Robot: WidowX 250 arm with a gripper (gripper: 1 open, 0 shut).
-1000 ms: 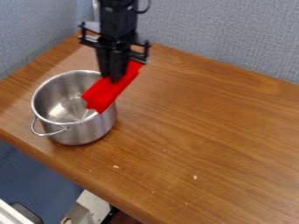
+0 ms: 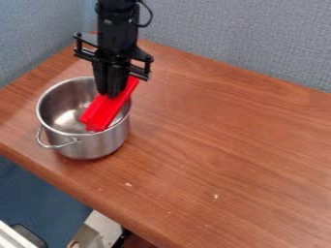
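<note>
A steel pot [image 2: 91, 144] with a wire handle stands at the left edge of the wooden table. My black gripper [image 2: 111, 89] is over the pot, shut on a long red object [image 2: 101, 114], which slants down into the pot with its lower end inside. The fingertips are partly hidden against the red object.
The wooden table [image 2: 233, 145] is clear to the right of the pot. Grey padded walls are behind and to the left. Beyond the table's near left edge are a blue floor and some white and metal items.
My gripper has moved left and down with the red object, whose lower end now sits farther left and lower within the pot.
</note>
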